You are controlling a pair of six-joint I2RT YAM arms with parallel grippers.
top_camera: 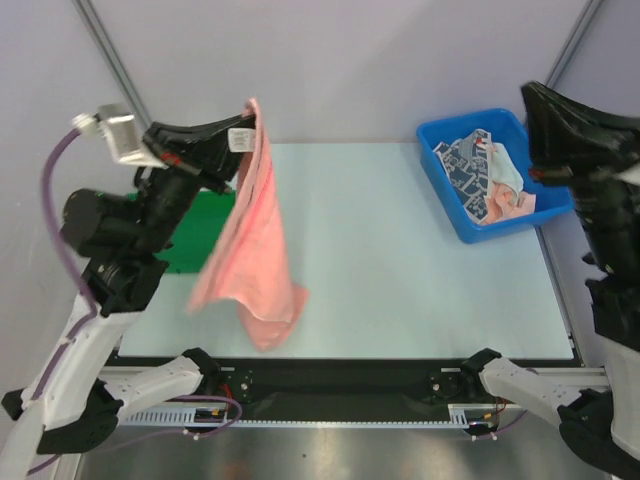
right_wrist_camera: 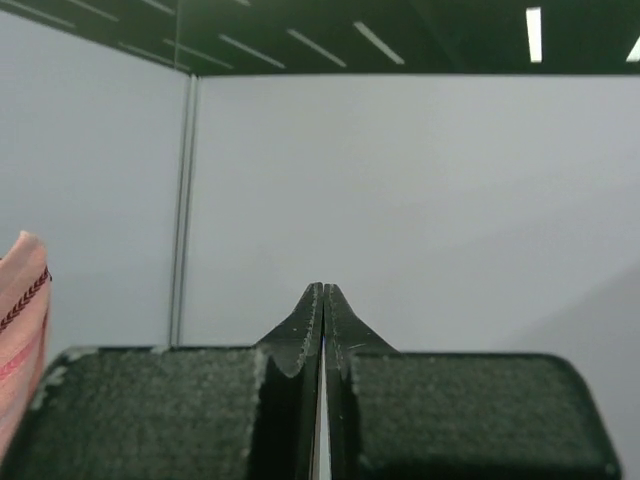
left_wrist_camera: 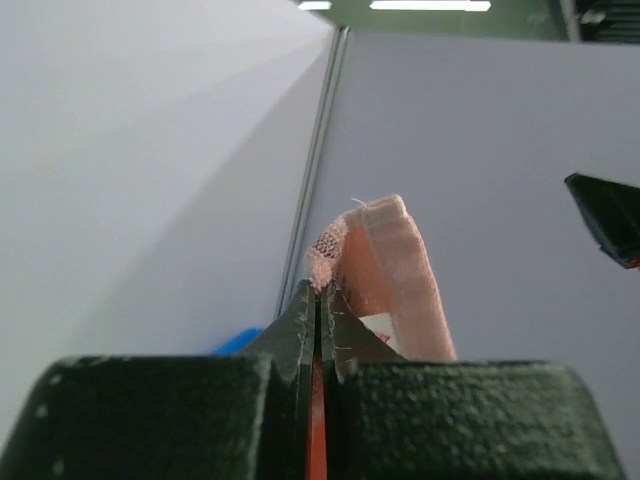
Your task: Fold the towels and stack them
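Observation:
A pink towel (top_camera: 255, 250) hangs from my left gripper (top_camera: 240, 130), high above the left part of the table, with its lower end near the front. In the left wrist view my left gripper is shut on the towel's corner (left_wrist_camera: 395, 270). My right gripper is shut with nothing between its fingers, raised high at the right of the top view. The towel's edge (right_wrist_camera: 15, 330) shows at the left of the right wrist view, apart from that gripper.
A blue bin (top_camera: 470, 230) at the back right holds crumpled towels (top_camera: 470, 170). A green bin (top_camera: 180, 250) at the left is partly hidden by my left arm and the towel. The middle and right front of the table (top_camera: 400, 290) are clear.

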